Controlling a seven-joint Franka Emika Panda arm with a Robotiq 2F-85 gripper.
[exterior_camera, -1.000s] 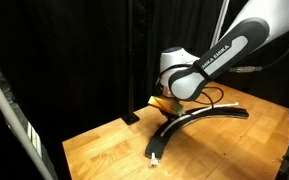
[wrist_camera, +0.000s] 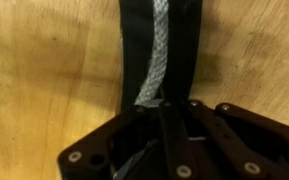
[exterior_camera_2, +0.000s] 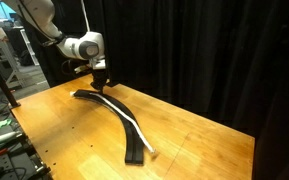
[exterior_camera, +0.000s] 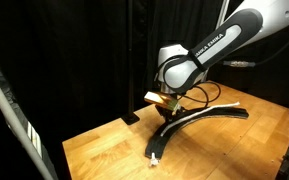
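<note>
A black curved strip (exterior_camera: 225, 112) lies flat on the wooden table. A thin pale rope (wrist_camera: 161, 30) runs along it; in exterior view 2 the rope (exterior_camera_2: 122, 111) drifts off the strip (exterior_camera_2: 134, 157) at the near end. The opposite rope tip (exterior_camera: 154, 157) rests at the strip's left end in exterior view 1. Low over the strip, pointing down, is my gripper (exterior_camera: 170, 119), nearer that left end. In the wrist view my gripper is shut on the rope where it meets the fingertips; the dark fingers are hard to tell from the black strip.
Wooden table (exterior_camera_2: 199, 140) is bare on both sides of the strip. A black curtain (exterior_camera: 74, 70) hangs behind it. A small dark object (exterior_camera: 130, 118) sits at the table's back edge, and a cable (exterior_camera: 219, 93) loops beside the arm.
The arm and gripper have shifted only slightly over the strip. The strip and rope look nearly the same.
</note>
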